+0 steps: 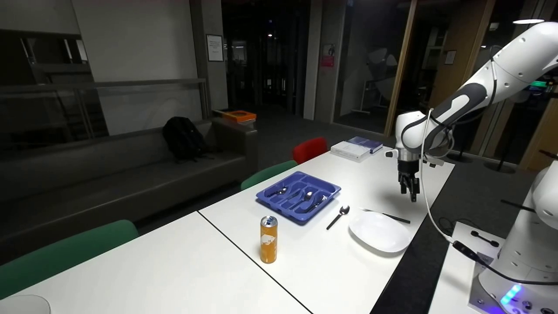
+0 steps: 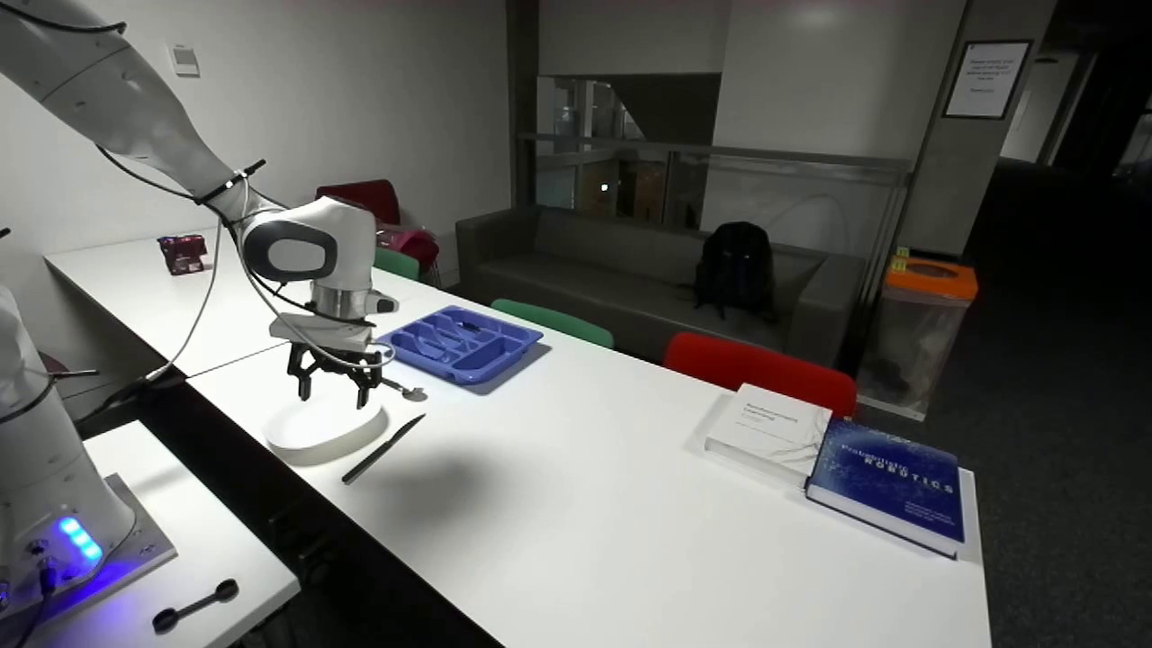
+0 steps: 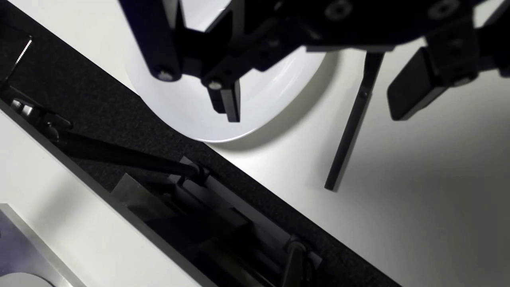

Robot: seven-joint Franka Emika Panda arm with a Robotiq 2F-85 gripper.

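Observation:
My gripper (image 1: 408, 194) hangs above the white table, open and empty, its fingers spread apart in the second exterior view. Below it, in the wrist view, a dark-handled knife (image 3: 351, 129) lies on the table between the two fingers as seen from above; its upper part is hidden behind the gripper body. Beside the knife sits a white plate (image 1: 380, 232), close to the table's edge and empty. A spoon (image 1: 338, 217) with a dark handle rests between the plate and a blue cutlery tray (image 1: 301, 220). Several pieces of cutlery lie in the tray's compartments.
An orange can (image 1: 269, 240) stands upright near the table seam. Two books, one white (image 2: 769, 428) and one blue (image 2: 887, 482), lie at the far end. Between them and the knife the table is clear. A dark gap separates the table from the robot's base.

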